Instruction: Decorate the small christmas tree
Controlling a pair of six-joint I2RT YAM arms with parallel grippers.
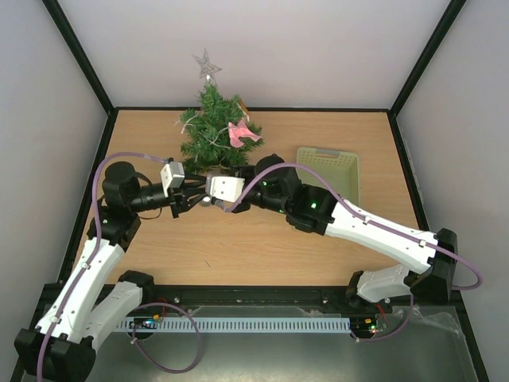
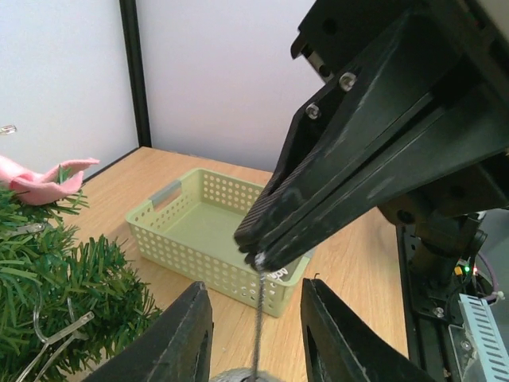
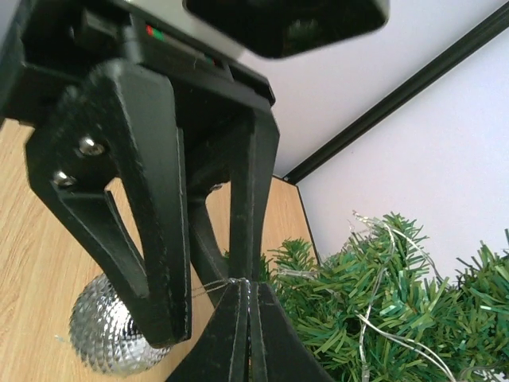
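Observation:
The small tree (image 1: pixel 212 127), with star, pink bow and silver strands, stands at the back. In front of it my grippers meet. My left gripper (image 1: pixel 196 192) is part open. My right gripper (image 1: pixel 211 193) is shut, its fingertips holding a thin silver loop, seen as a string (image 2: pixel 258 318) in the left wrist view. A silver sequined ball (image 3: pixel 119 334) hangs or lies below; whether it rests on anything I cannot tell. The left fingers stand close around that string.
A pale green basket (image 1: pixel 338 159), apparently empty, stands to the right of the tree. The front of the wooden table (image 1: pixel 254 255) is clear.

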